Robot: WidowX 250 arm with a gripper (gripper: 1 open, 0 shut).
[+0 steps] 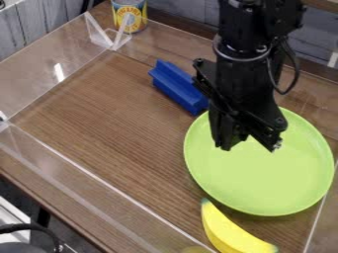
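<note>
My black gripper (244,128) hangs over the upper left part of a green plate (264,178); its fingertips point down, and whether they grip anything is hard to tell. A blue block (177,87) lies on the wooden table to the left of the gripper, partly behind it. A yellow banana (231,232) lies at the front, below the plate.
A yellow can (128,15) stands at the back left. Clear panels edge the table (93,138) on the left and front. The left middle of the table is clear.
</note>
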